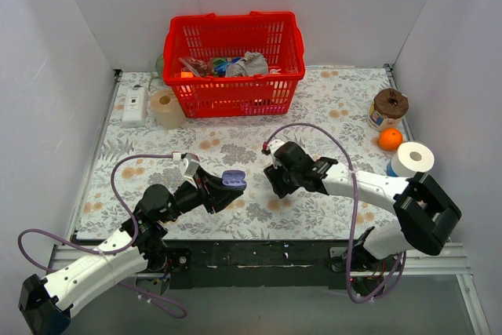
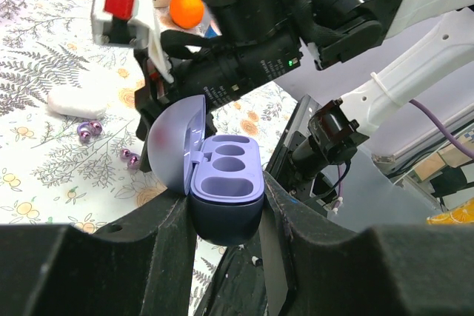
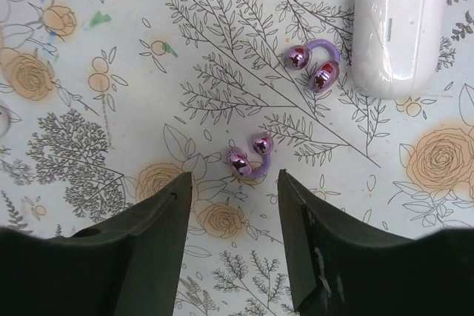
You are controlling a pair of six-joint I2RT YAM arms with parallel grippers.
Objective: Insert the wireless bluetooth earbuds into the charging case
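A purple charging case with its lid up is held by my left gripper, shut on its lower end. Its wells look empty in the left wrist view. One purple earbud, a U-shaped piece with two shiny ends, lies on the table. My right gripper stands open above it, the earbud showing between and beyond the fingertips. A second earbud lies farther off, beside a glossy white case. In the top view the right gripper hides both earbuds.
A red basket with mixed items stands at the back. An orange, a brown-topped jar and a white roll stand at the right. The patterned tabletop is clear between basket and arms.
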